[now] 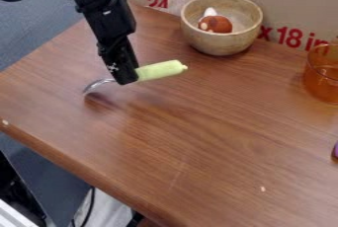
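The black gripper (125, 74) reaches down over the left part of the wooden table, with a utensil held at its fingertips. The utensil has a pale yellow-green handle (164, 69) pointing right and a shiny metal end (98, 85) to the left, low over or on the tabletop; whether it touches is hard to tell.
A wooden bowl (207, 37) holding a brown-and-white item stands at the back, before a cardboard panel. An orange translucent container (321, 78) is at the right edge, with a small purple object (334, 150) partly visible below it. The table (199, 162) is clear in the middle and front.
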